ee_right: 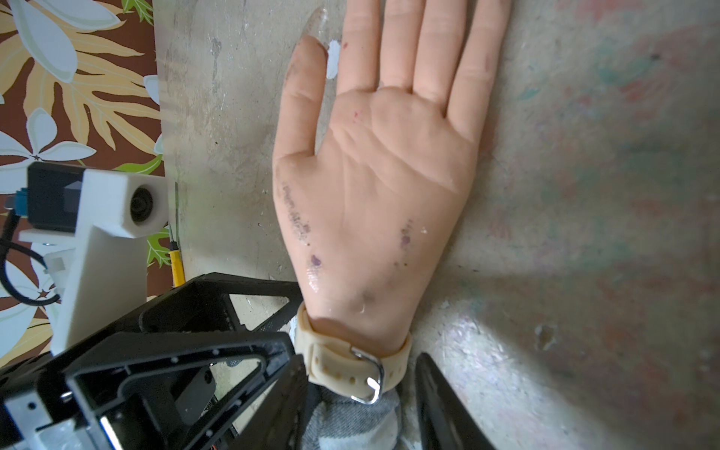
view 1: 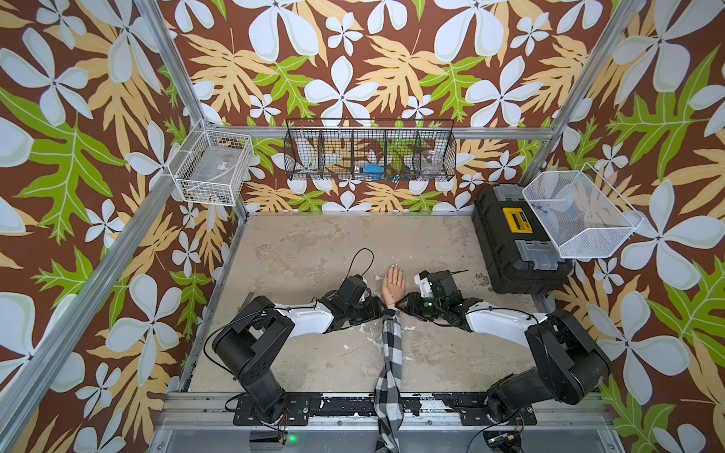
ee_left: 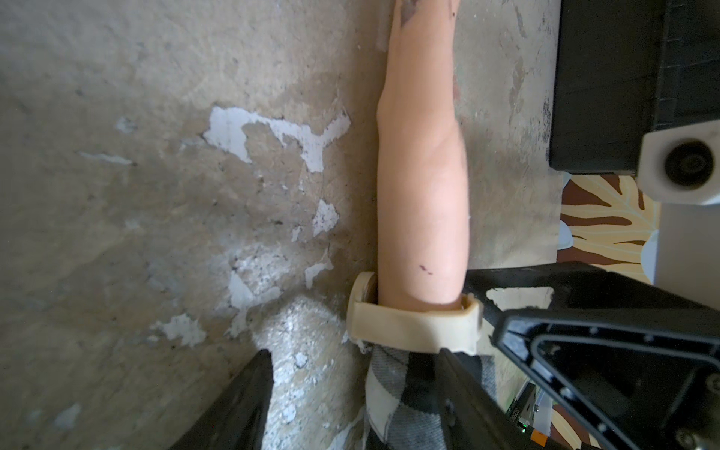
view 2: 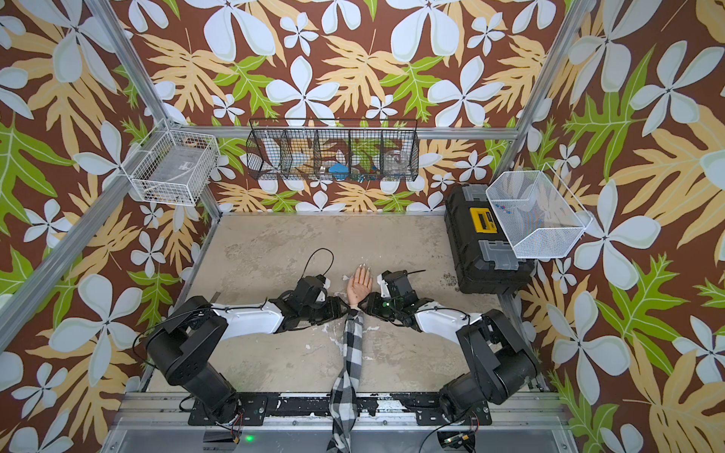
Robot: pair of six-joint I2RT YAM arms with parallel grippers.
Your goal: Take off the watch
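Note:
A mannequin hand (view 1: 393, 283) lies palm up mid-table, a checkered sleeve (view 1: 392, 347) below it. On its wrist is a cream watch strap (ee_left: 411, 326) with a metal buckle (ee_right: 375, 378). My left gripper (view 1: 377, 305) and my right gripper (view 1: 408, 305) flank the wrist from either side. In the left wrist view my left fingers stand apart just below the strap; in the right wrist view my right fingers stand apart beside it. Whether either touches the strap is unclear.
A black toolbox (view 1: 498, 249) with a white mesh basket (view 1: 589, 234) by it is at the back right. A wire rack (view 1: 302, 151) and a white basket (view 1: 211, 192) hang at the back. The table's back half (view 1: 317, 234) is mostly clear.

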